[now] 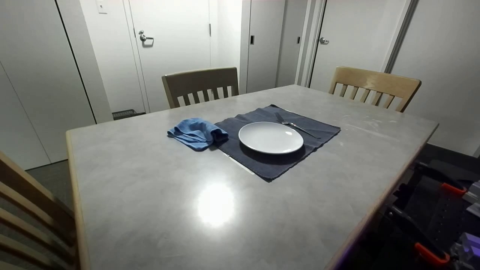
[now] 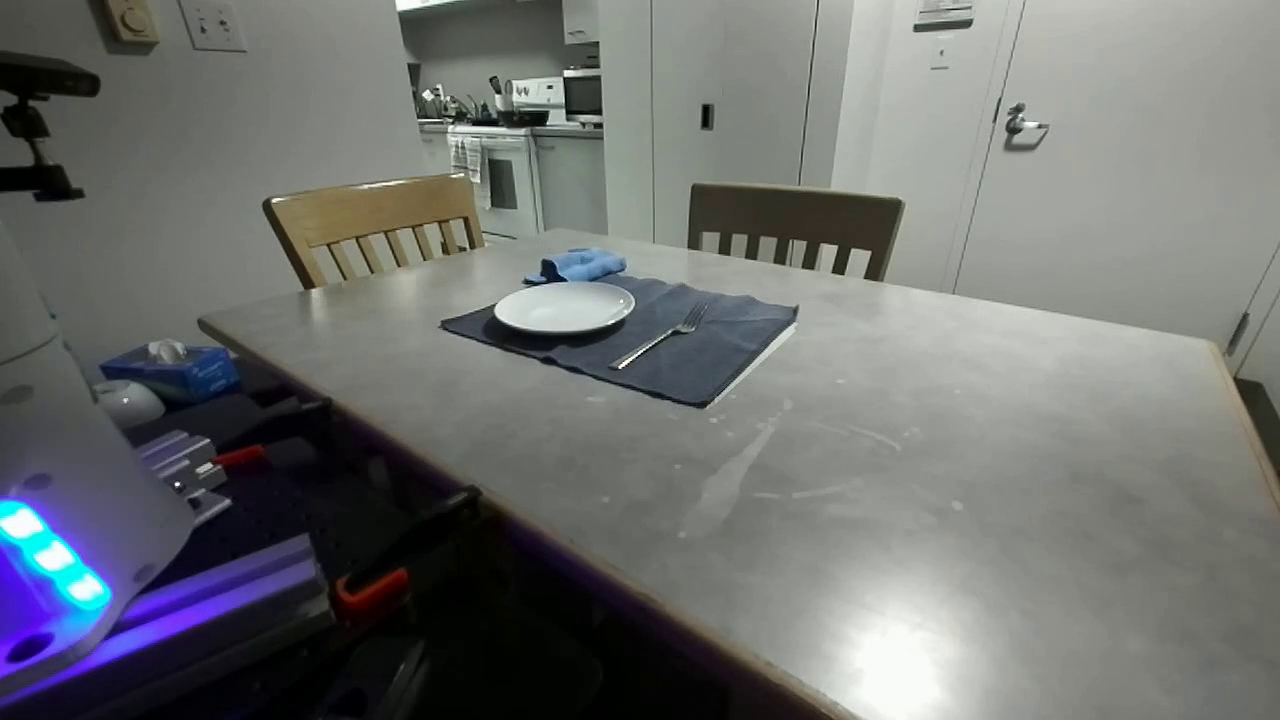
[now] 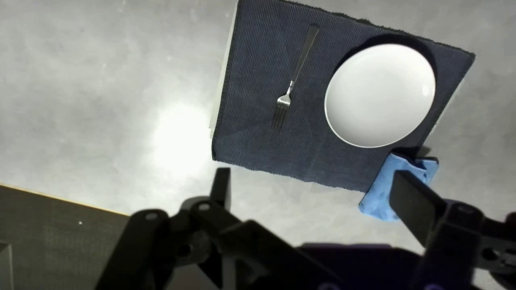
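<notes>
A white plate (image 1: 270, 137) rests on a dark blue placemat (image 3: 261, 145) on the grey table. Beside the plate on that mat lies a metal fork (image 3: 291, 87). A crumpled blue cloth (image 1: 196, 133) sits at the mat's edge, close to the plate; in the wrist view one finger partly covers the cloth (image 3: 382, 193). My gripper is high above the table with its fingers wide apart and nothing between them. Neither exterior view contains the gripper.
Much of the grey table (image 1: 144, 189) around the mat is bare. A wooden chair (image 1: 375, 85) and a darker chair (image 1: 202, 85) stand at its edges. Clamps with orange-red handles (image 2: 372, 594) lie beside the robot's base.
</notes>
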